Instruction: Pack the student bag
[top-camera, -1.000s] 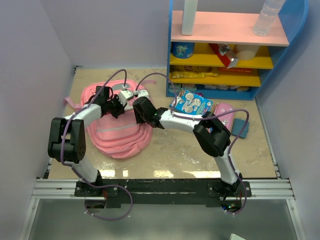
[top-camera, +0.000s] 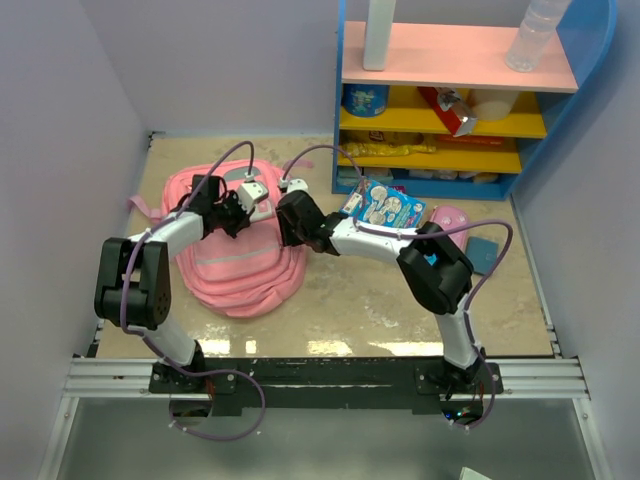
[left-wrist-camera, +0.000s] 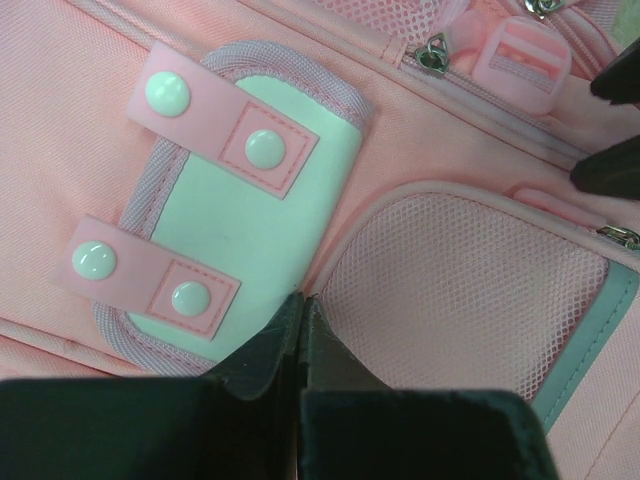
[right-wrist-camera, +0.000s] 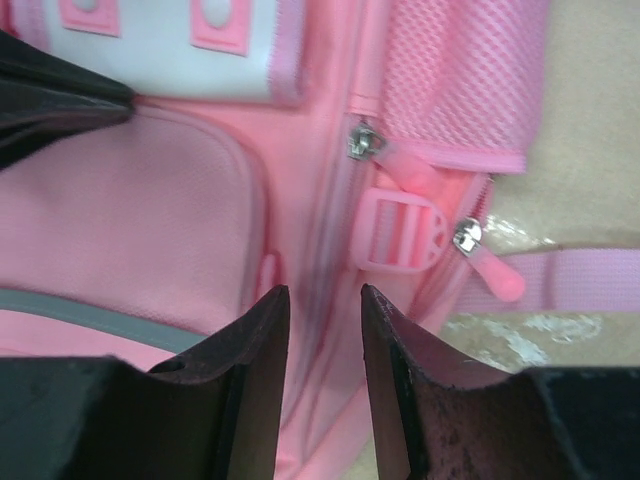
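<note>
The pink student bag (top-camera: 240, 265) lies flat on the table at the left. Its mint flap (left-wrist-camera: 245, 200) with two pink snap straps and its mesh front pocket (left-wrist-camera: 440, 280) show in the left wrist view. Against the bag front, between flap and pocket, my left gripper is shut, nothing visible between its fingers. At the bag's right side my right gripper stands part open and empty, over the edge with a pink buckle (right-wrist-camera: 398, 230) and the metal zipper slider (right-wrist-camera: 467, 236). A zipper pull (right-wrist-camera: 497, 273) hangs from that slider, beyond the right fingertips.
To the right lie a blue patterned packet (top-camera: 390, 207), a pink case (top-camera: 450, 222) and a dark teal book (top-camera: 482, 256). A blue shelf (top-camera: 340, 100) with colored boards stands behind. The table's front middle (top-camera: 350, 315) is clear.
My right gripper has shifted slightly to the right along the bag's edge. The left arm and the bag look unchanged.
</note>
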